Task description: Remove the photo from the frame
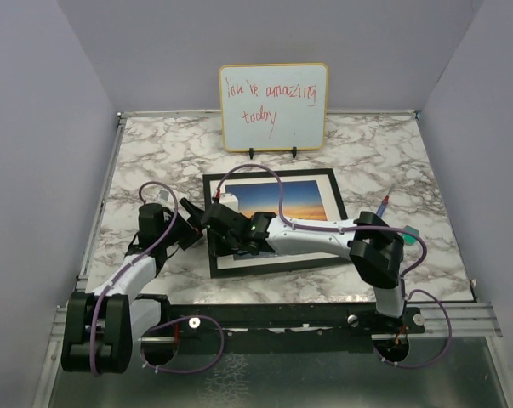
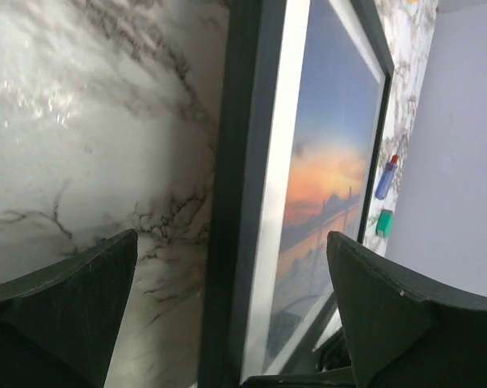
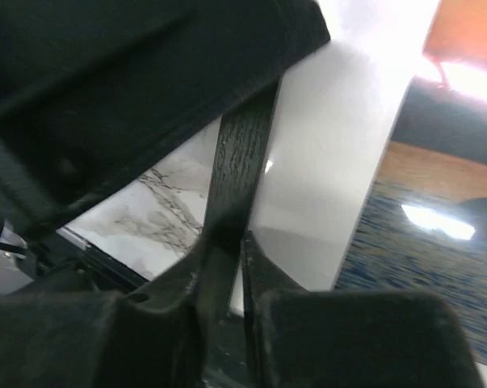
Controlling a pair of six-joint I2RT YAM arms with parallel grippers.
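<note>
A black-bordered picture frame (image 1: 277, 269) with a white mat lies on the marble table, holding a sunset photo (image 1: 290, 197). At its left border is my left gripper, open, with the border (image 2: 241, 194) running between its widely spaced fingers but touching neither visibly. The right arm reaches across the photo. Its gripper is at the same border, fingers close together with the black edge (image 3: 243, 153) running down to them; whether they grip it is hidden. One dark left-gripper finger (image 3: 170, 97) crosses the right wrist view.
A whiteboard (image 1: 274, 106) with red writing stands at the back. A blue marker (image 1: 382, 206) and a green item (image 1: 411, 234) lie right of the frame. The table's back left is clear. Both grippers are very close together.
</note>
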